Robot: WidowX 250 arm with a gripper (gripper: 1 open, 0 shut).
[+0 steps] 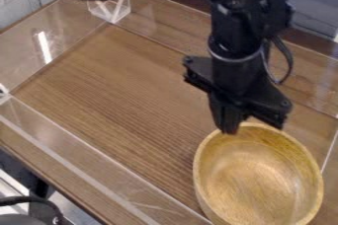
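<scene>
The black gripper (230, 122) hangs in the centre right of the camera view, shut, with nothing visible between its fingers. Its tip sits just behind the far rim of a large empty yellow oval bowl (258, 194) at the lower right.
A wooden tabletop (106, 101) fills most of the view, largely clear on the left and middle. A clear plastic object (110, 5) stands at the far back left. A black cable runs at the lower left edge.
</scene>
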